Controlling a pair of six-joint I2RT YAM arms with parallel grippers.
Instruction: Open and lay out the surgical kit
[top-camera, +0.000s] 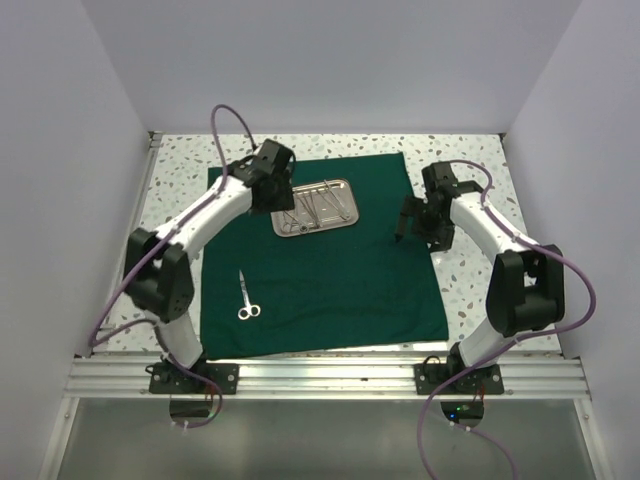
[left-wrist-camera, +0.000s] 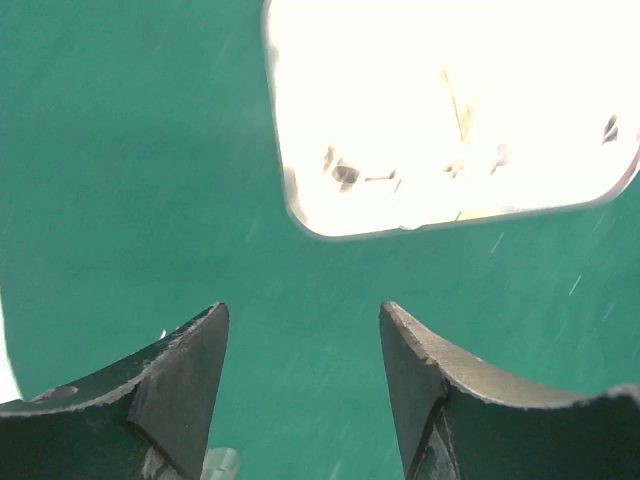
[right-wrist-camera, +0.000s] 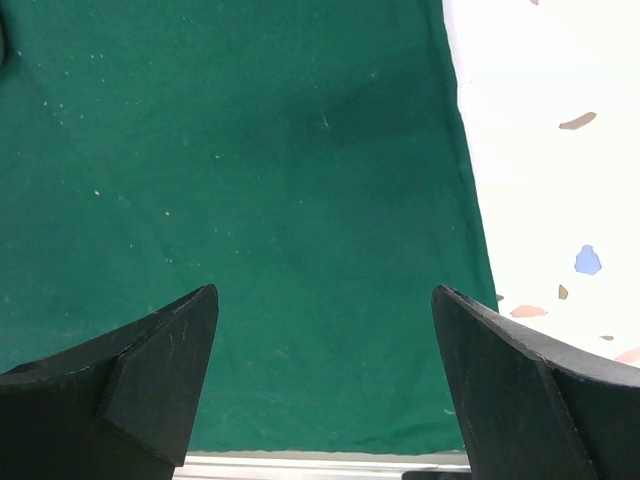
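A metal tray (top-camera: 350, 215) holding several long instruments sits at the back middle of the green cloth (top-camera: 330, 295), washed out in the left wrist view. A pair of scissors (top-camera: 248, 308) lies alone on the cloth, front left. My left gripper, blurred in the top view, is over the tray's left side, fingers apart with nothing between them. My right gripper hangs over the cloth's right edge, open and empty.
A speckled table top (top-camera: 175, 200) shows round the cloth. Much of the cloth's front and middle is bare. Grey walls stand at the back and both sides.
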